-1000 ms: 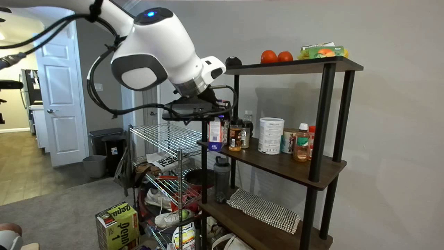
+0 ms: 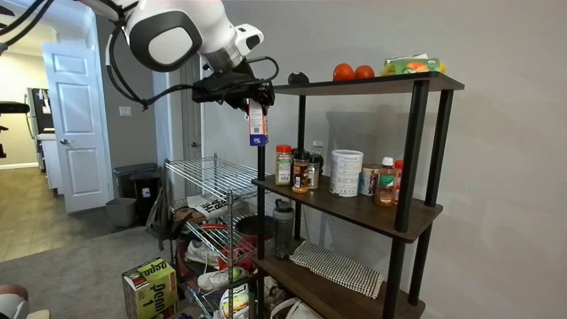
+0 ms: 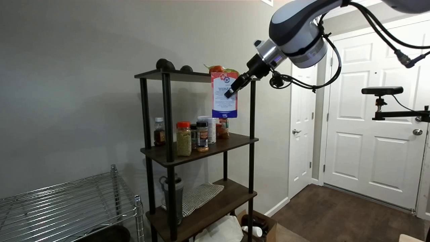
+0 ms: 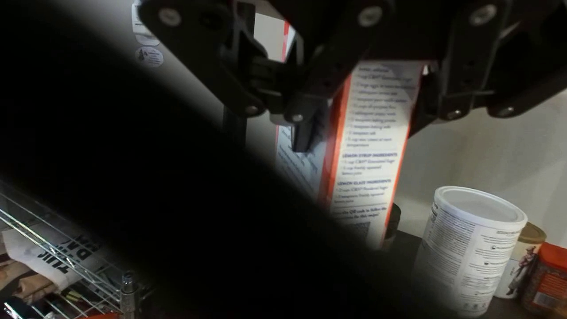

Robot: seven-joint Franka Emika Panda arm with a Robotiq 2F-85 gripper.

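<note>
A white box with orange-red edges and a blue base (image 3: pixel 224 105) hangs upright in the air, and my gripper (image 2: pixel 258 103) is shut on its upper part. From the first exterior view, the box (image 2: pixel 258 127) is seen narrow side on, above the middle shelf's left end and clear of it. In the wrist view, printed text fills the box's side (image 4: pixel 369 138), and one dark finger (image 4: pixel 303 135) lies against its broad face. A large blurred black shape covers the lower left of that view.
The middle shelf (image 2: pixel 340 207) holds spice jars (image 2: pixel 300 173), a white canister (image 2: pixel 346 173) and bottles (image 2: pixel 385 183). Tomatoes (image 2: pixel 343 71) sit on the top shelf (image 2: pixel 366 87). A wire rack (image 2: pixel 212 173) stands at the left, its top bare.
The arm has risen and drawn back to the left, lifting the box from the middle shelf's left end. A red-capped jar behind it is now in plain sight.
</note>
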